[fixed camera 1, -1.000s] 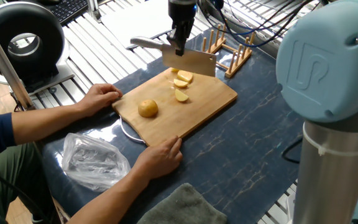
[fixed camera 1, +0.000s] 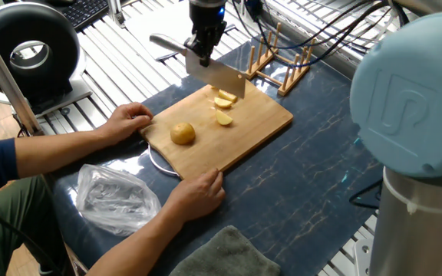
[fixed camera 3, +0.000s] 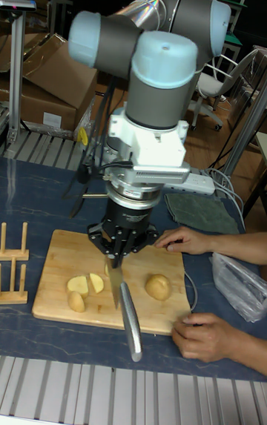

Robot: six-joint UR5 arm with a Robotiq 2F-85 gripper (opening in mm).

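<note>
My gripper [fixed camera 1: 199, 60] is shut on a cleaver [fixed camera 1: 222, 79], whose grey handle sticks out to the left in the first exterior view. The blade hangs over the far part of the wooden cutting board [fixed camera 1: 240, 142] and partly hides the cut potato pieces [fixed camera 1: 224, 119] behind it. A whole potato [fixed camera 1: 182, 133] lies near the board's handle end, away from the blade. In the other exterior view, the cleaver's handle [fixed camera 3: 132, 330] points toward that camera, below the gripper [fixed camera 3: 119, 260], between the pieces and the whole potato. Whether the blade touches the board is unclear.
A person's hands [fixed camera 1: 196, 195] hold the board at its near side. Beside them lie a clear plastic bag [fixed camera 1: 117, 199] and a grey cloth [fixed camera 1: 227, 254]. The wooden rack [fixed camera 1: 284, 69] stands just beyond the board. Bare blue tabletop [fixed camera 1: 305, 172] lies right of the board.
The gripper and cleaver have moved left in the first exterior view, and the blade now tilts more steeply down to the right. The hands, board and whole potato look unmoved.
</note>
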